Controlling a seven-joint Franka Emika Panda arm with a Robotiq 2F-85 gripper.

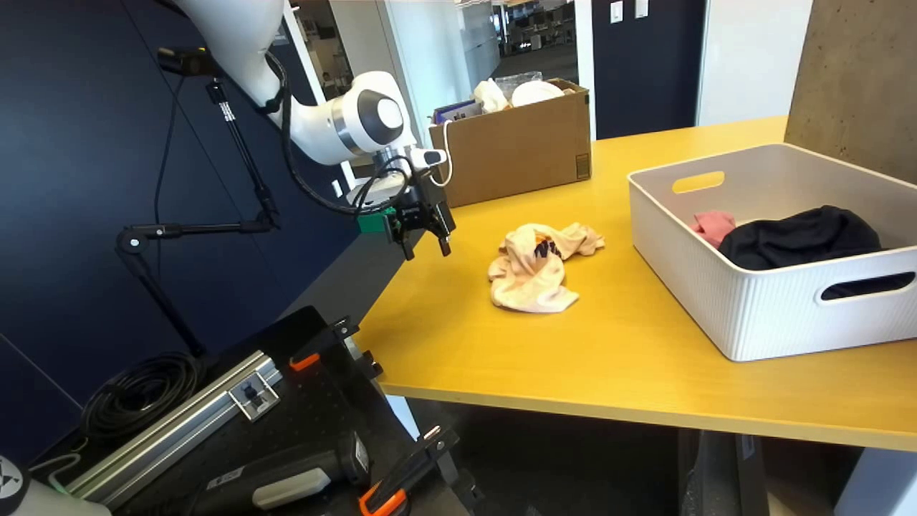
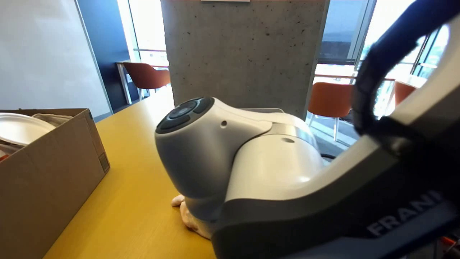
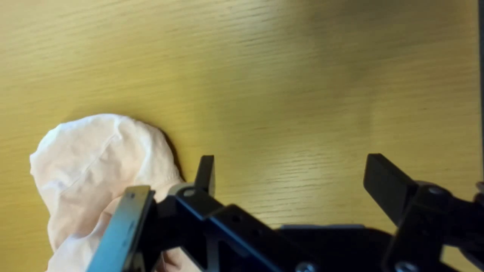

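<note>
A crumpled peach cloth with a dark and orange print lies on the yellow table. Left of it in exterior view 1, my gripper hangs over the table's edge region, open and apart from the cloth. In the wrist view, bare wood shows between the fingertips of the gripper, while the cloth lies at the lower left, partly covered by one finger. Exterior view 2 has the arm hiding the gripper and most of the cloth.
A white bin on the right holds a black cloth and a pink cloth. At the back stands a full cardboard box. The table's front part is clear.
</note>
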